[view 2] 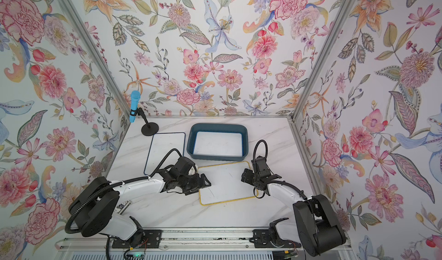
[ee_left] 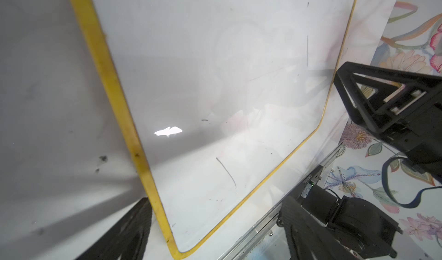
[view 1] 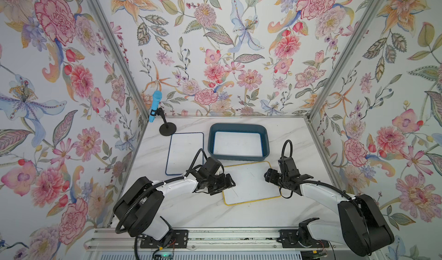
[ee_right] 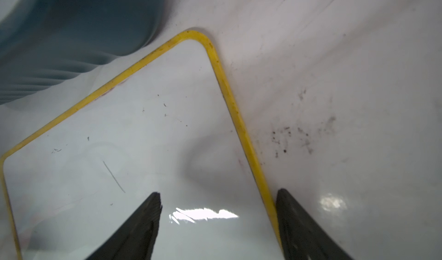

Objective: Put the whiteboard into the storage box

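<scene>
A yellow-rimmed whiteboard [view 1: 251, 181] lies flat and slightly turned on the table between my two arms. Over its left edge is my left gripper [view 1: 230, 181]; in the left wrist view its fingers [ee_left: 126, 232] are parted, with only board and table visible below. My right gripper [view 1: 271, 175] is at the right edge, also open, and the yellow rim [ee_right: 251, 156] runs down toward its right-hand finger in the right wrist view. Whether either gripper touches the board is unclear. Directly behind sits the dark blue storage box [view 1: 238, 158], with a blue-edged whiteboard [view 1: 237, 143] inside it.
Another blue-rimmed whiteboard [view 1: 185, 150] lies left of the box, partly behind my left arm. A blue microphone [view 1: 155, 104] on a black stand [view 1: 167, 128] occupies the back left corner. Bare table [view 1: 292, 138] shows right of the box.
</scene>
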